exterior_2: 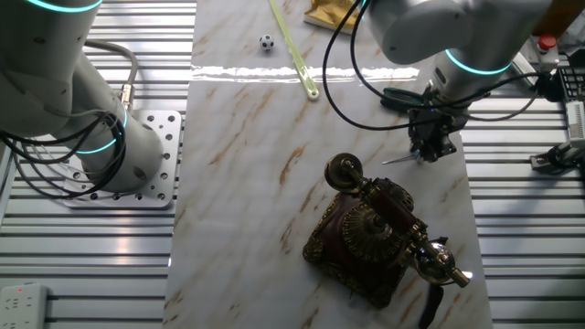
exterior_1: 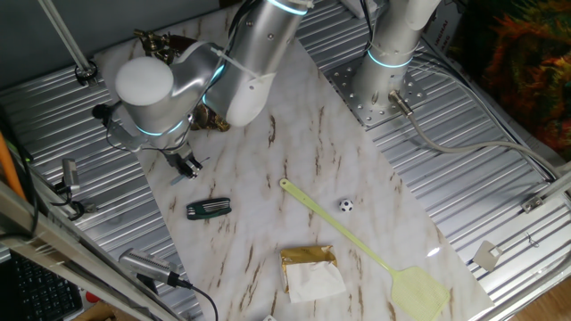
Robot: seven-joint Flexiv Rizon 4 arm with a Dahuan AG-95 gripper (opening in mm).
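My gripper (exterior_1: 193, 171) points down at the left side of the marble-patterned board, close to its surface. A thin grey metal rod (exterior_2: 398, 161) sticks out beside its fingertips; whether the rod is gripped or lies on the board I cannot tell. The fingers are small and dark here, so their opening is unclear. Just in front of the gripper lies a dark green folding tool set (exterior_1: 209, 209) with silver pieces, partly hidden by the arm in the second view. Behind the gripper stands an ornate old-style telephone (exterior_2: 366, 233), mostly covered by my arm in the first view.
A yellow-green fly swatter (exterior_1: 343, 230) lies diagonally across the board, with a small football (exterior_1: 346, 205) beside it. A gold-and-white packet (exterior_1: 312, 275) rests near the front. The board's middle (exterior_2: 247, 183) is bare.
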